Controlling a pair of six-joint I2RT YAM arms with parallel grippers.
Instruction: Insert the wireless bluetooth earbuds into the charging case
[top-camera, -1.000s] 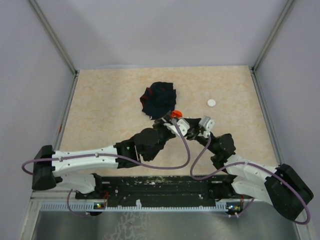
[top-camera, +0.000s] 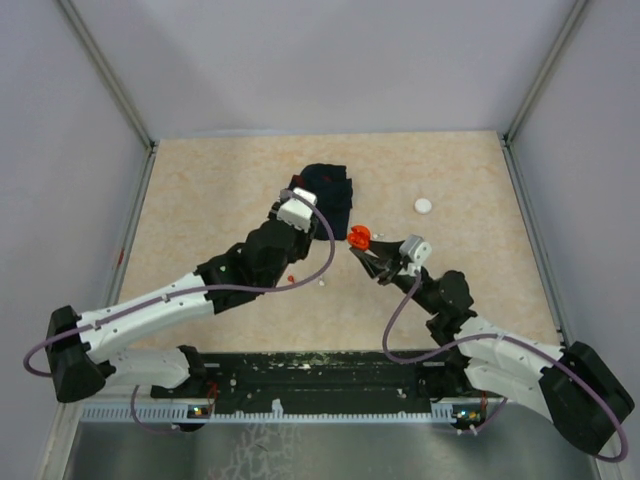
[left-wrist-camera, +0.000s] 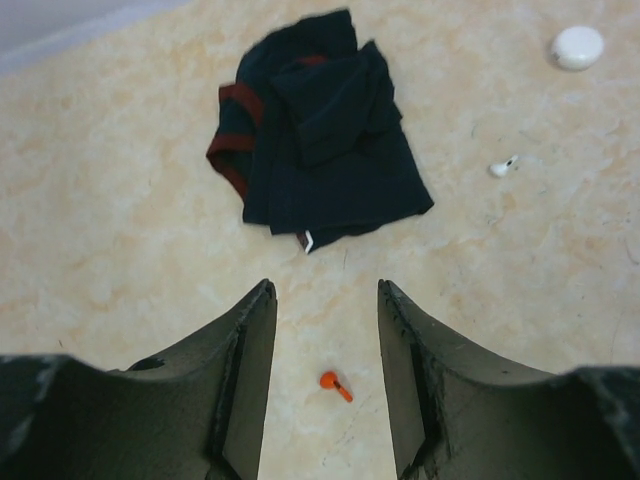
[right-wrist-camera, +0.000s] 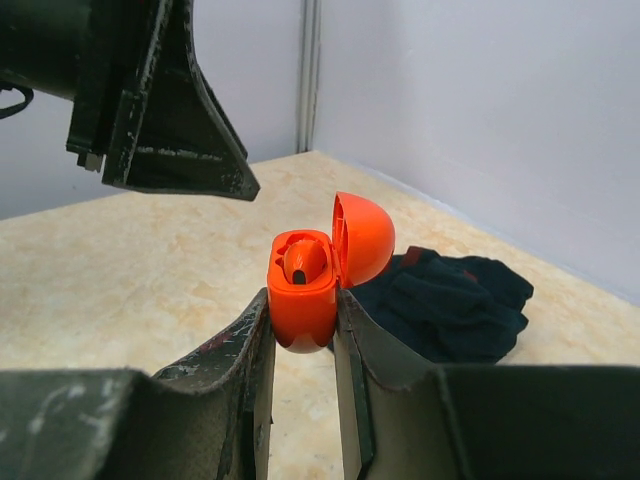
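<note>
An orange charging case (top-camera: 359, 236) (right-wrist-camera: 301, 305) with its lid raised is held in my right gripper; a dark opening shows in its front half. My left gripper has moved apart from it, with a gap between its fingers and nothing in it. Below it on the table lies a small orange earbud (top-camera: 291, 279) (left-wrist-camera: 330, 382). A small white piece (left-wrist-camera: 501, 167), perhaps an earbud, lies right of the dark cloth.
A folded dark cloth (top-camera: 326, 195) (left-wrist-camera: 330, 185) lies at the back centre of the table (top-camera: 210, 180). A white round case (top-camera: 423, 206) (left-wrist-camera: 575, 48) sits at the right. The table's left part is clear.
My left arm has drawn back from the orange case towards the left, now over the table beside the loose earbud. The right gripper stays nearly where it was with the case.
</note>
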